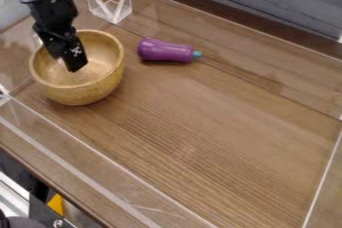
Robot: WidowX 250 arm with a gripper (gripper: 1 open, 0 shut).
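Note:
My black gripper [67, 46] reaches down from the top left over the left side of a yellow bowl [94, 84], its fingers open, low at the bowl's rim or just inside. Nothing shows clearly between the fingers. A purple eggplant-like object [166, 51] lies to the right of the bowl, apart from it.
A clear plastic V-shaped piece [111, 4] stands at the back left, behind the bowl. The wooden table [241, 132] is clear across the middle and right. Its left edge runs near the bowl.

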